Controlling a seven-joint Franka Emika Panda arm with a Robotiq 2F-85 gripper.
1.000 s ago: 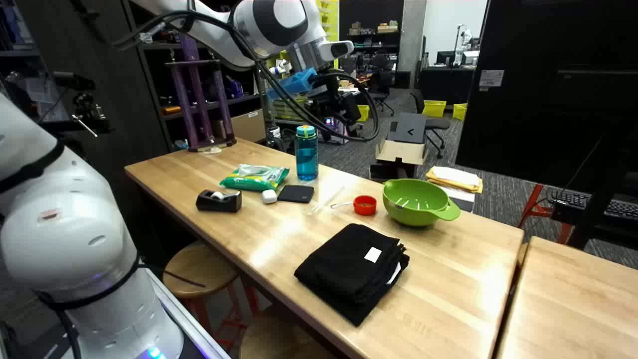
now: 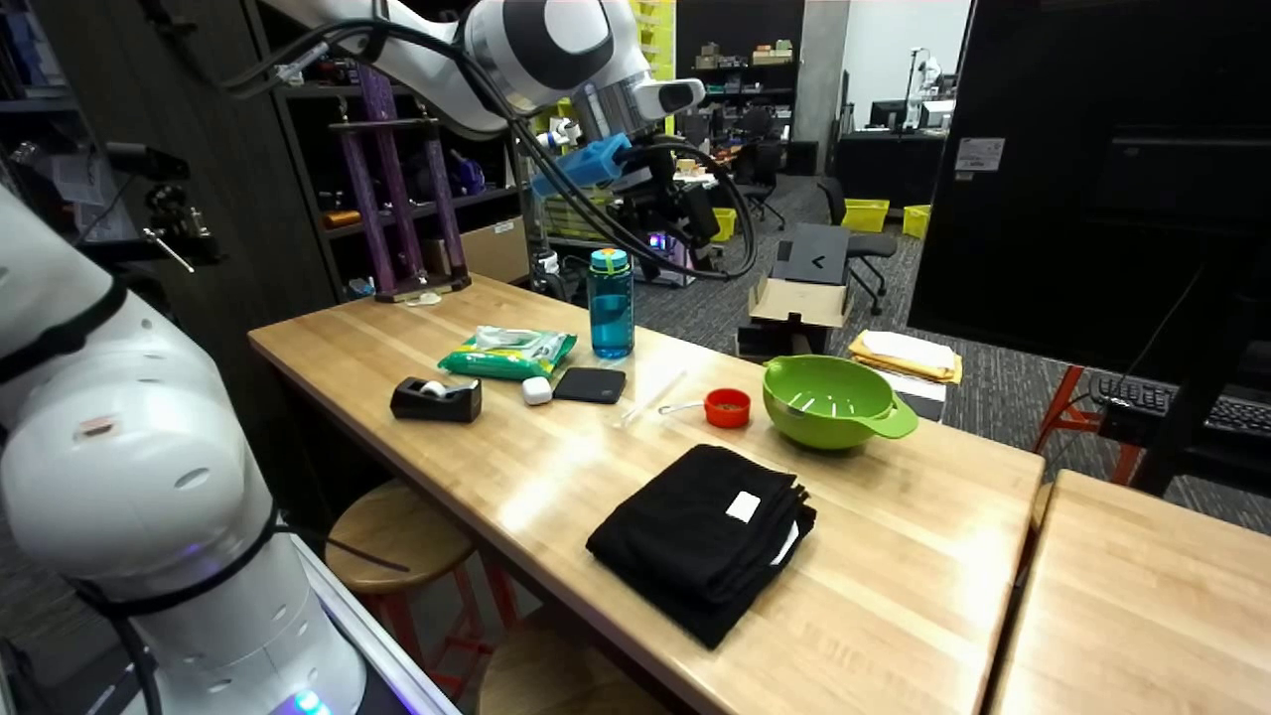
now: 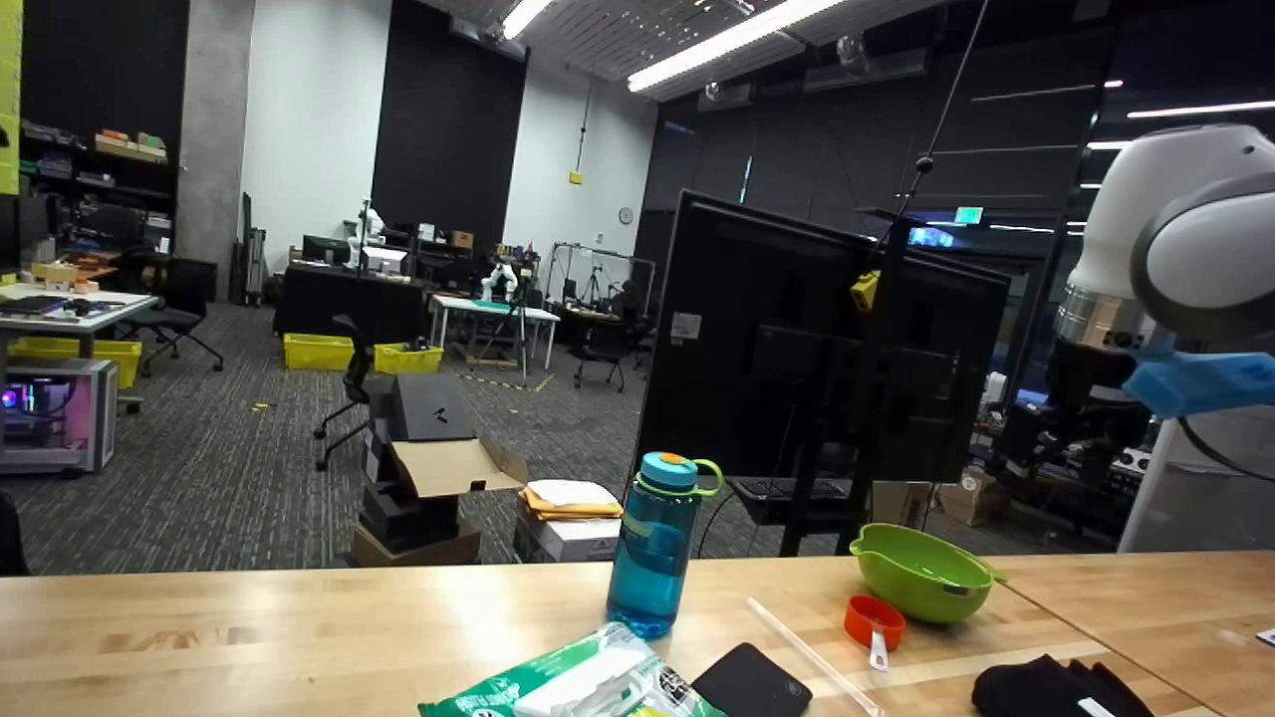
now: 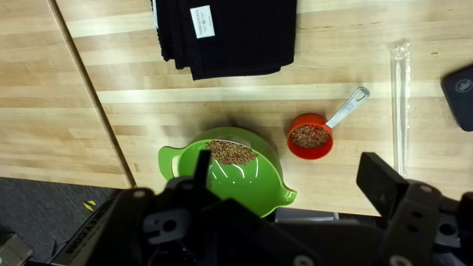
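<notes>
High above the table, my gripper stands open, its black fingers point(image 4: 382, 184) wide apart with nothing between them. Below it in the wrist view is a red measuring cup point(image 4: 311, 153) with a pale handle, holding brown and reddish pellets. A green bowl point(image 4: 239, 184) with a spout and a handle sits beside the cup, with similar pellets along one side; a finger covers part of it. Folded black cloth point(image 4: 248, 40) with a white label lies apart from both. In exterior view 1, the cup point(image 2: 727, 407) stands just left of the bowl point(image 2: 830, 405).
A clear packaged straw-like stick point(image 4: 400, 111) and a black flat case point(image 2: 590, 385) lie near the cup. Further left are a blue bottle point(image 2: 611, 304), a green wipes pack point(image 2: 506, 354), a small white box point(image 2: 536, 391) and a tape dispenser point(image 2: 436, 401). The bowl is near the table's far edge.
</notes>
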